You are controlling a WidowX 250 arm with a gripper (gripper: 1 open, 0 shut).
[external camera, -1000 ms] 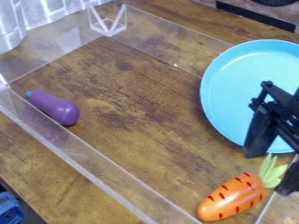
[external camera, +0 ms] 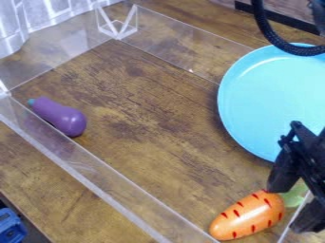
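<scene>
My black gripper is at the lower right edge, low over the green top of an orange toy carrot, which lies in the bottom right corner of the clear-walled area. Whether its fingers are closed on the carrot cannot be made out. A blue plate lies at the upper right, partly hidden by the arm. A purple toy eggplant rests at the left.
Clear low walls border the wooden surface, whose middle is bare. A blue object sits outside at the bottom left, and a black cable hangs at the top right.
The gripper has moved down slightly over the carrot's top, and the carrot has shifted a little toward the left.
</scene>
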